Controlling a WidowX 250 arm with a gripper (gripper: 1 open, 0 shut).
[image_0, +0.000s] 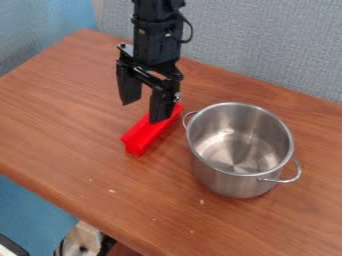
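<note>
My black gripper (146, 94) stands open above a red bar (142, 135), its two fingers spread wide. The right finger reaches down over the bar's far end; whether it touches cannot be told. The bar lies diagonally on the wooden table (67, 140), left of a steel pot (241, 155) with two side handles. Nothing shows held between the fingers.
Walls rise behind the table and at its left. The table's near-left edge runs along the lower left, with some objects below it. Bare wood lies left of the bar and in front of the pot.
</note>
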